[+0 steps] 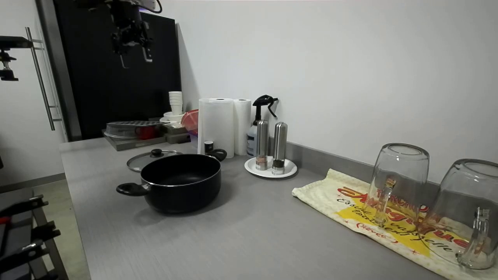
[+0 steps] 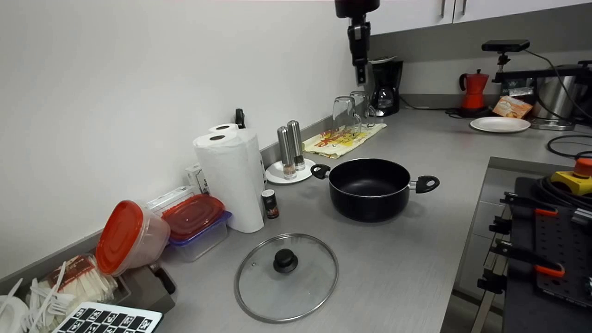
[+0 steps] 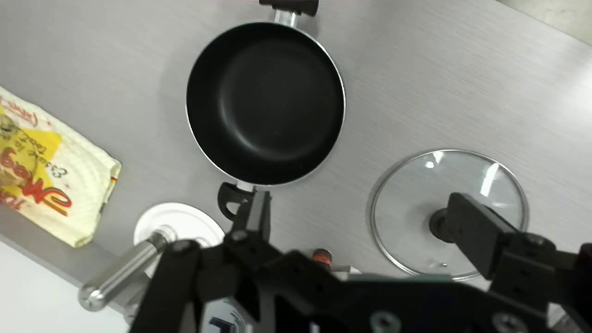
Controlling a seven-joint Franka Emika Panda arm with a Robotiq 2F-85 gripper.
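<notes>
My gripper hangs high above the counter, open, its fingers wide apart in the wrist view with nothing held between them. A black two-handled pot stands upright and uncovered, empty inside. Apart from it, the glass lid lies flat on the counter, its black knob facing up. From the wrist camera, the pot appears beyond the gripper and the lid to the right, partly hidden by the right finger.
Two metal grinders stand on a white plate near the wall. Paper towel rolls and a small dark shaker are beside them. Upturned glass mugs rest on a printed cloth. The counter's front stretch is bare.
</notes>
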